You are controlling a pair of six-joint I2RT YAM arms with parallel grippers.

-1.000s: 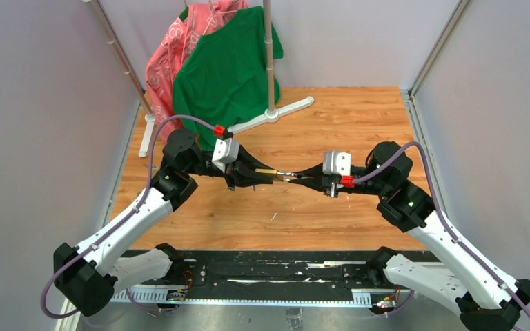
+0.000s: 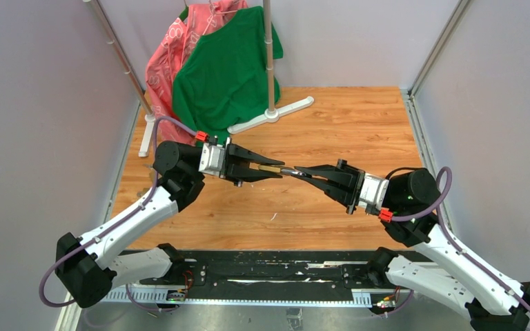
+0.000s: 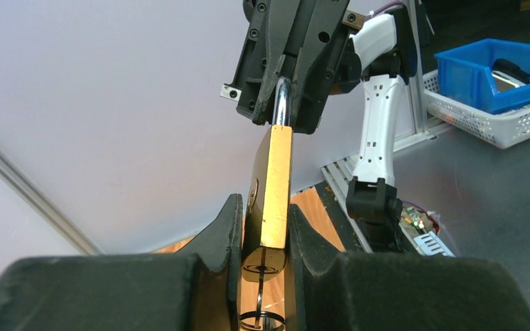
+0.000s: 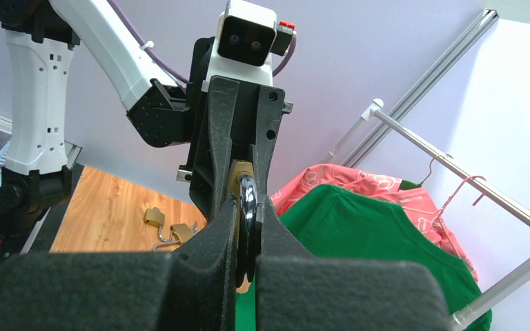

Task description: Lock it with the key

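A brass padlock (image 3: 276, 186) hangs in the air between my two arms. My left gripper is shut on its body, one finger on each flat side. Below the body, a key with a ring (image 3: 262, 320) shows at the padlock's bottom end. At the other end, my right gripper is shut on the steel shackle (image 4: 248, 207). From above, left gripper (image 2: 279, 169) and right gripper (image 2: 300, 171) meet nearly tip to tip over the table. Whether the shackle is seated in the body cannot be told.
More brass padlocks (image 4: 154, 218) lie on the wooden table (image 2: 345, 131). A rack with a green shirt (image 2: 228, 76) and a pink garment (image 2: 162, 69) stands at the back left. Much of the table's right half is bare. A blue bin (image 3: 469, 72) sits outside the work area.
Both grippers have rolled and tilted, the right wrist swinging to the front and to the right. The padlock has shifted slightly right, held from both ends throughout.
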